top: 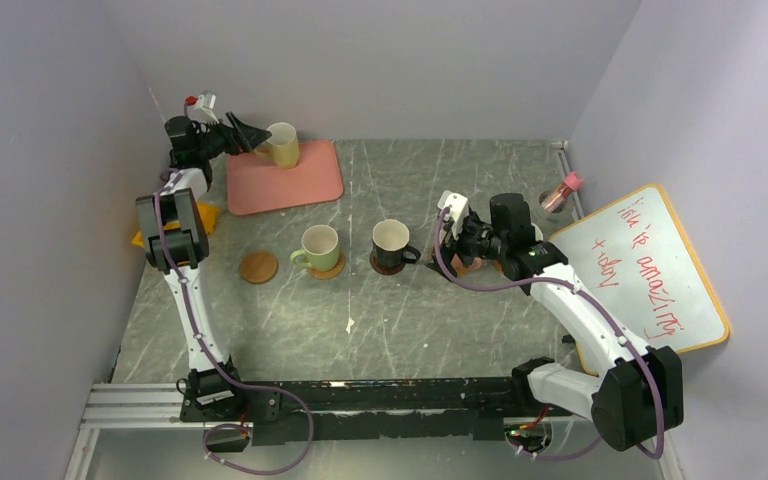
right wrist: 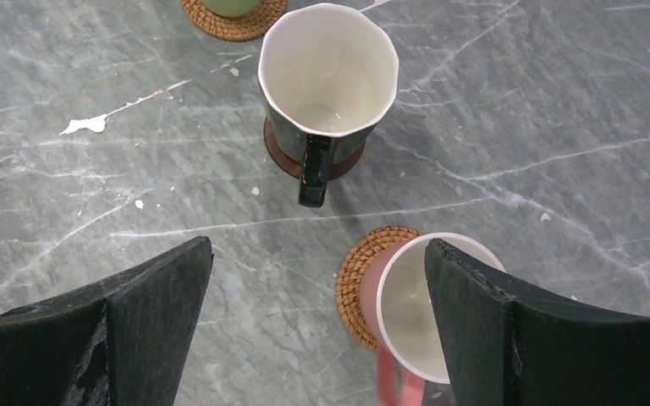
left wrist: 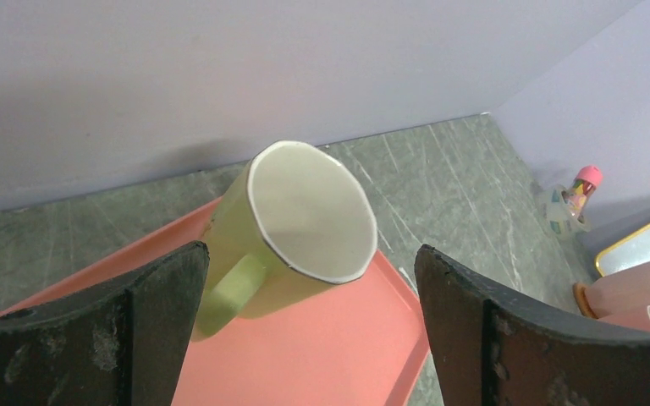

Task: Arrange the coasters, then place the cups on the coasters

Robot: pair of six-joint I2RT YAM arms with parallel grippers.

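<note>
On the pink tray [top: 290, 192] at the back left stands a pale yellow cup [top: 283, 150]. Its handle [left wrist: 234, 293] points toward my left gripper, which is open beside the cup and holds nothing. A bare round brown coaster [top: 258, 266] lies on the table in front of the tray. To its right, a green cup [top: 320, 246] and a black cup [top: 390, 243] each sit on a coaster. My right gripper is open above the table; its right finger [right wrist: 542, 338] hides part of a pink cup [right wrist: 402, 296] on a woven coaster.
A yellow bin [top: 210, 216] lies partly under the left arm. At the right, a whiteboard [top: 650, 270] with red writing and a holder with a pink-capped item [top: 566, 190] stand near the wall. Between the tray and the right arm the back of the table is clear.
</note>
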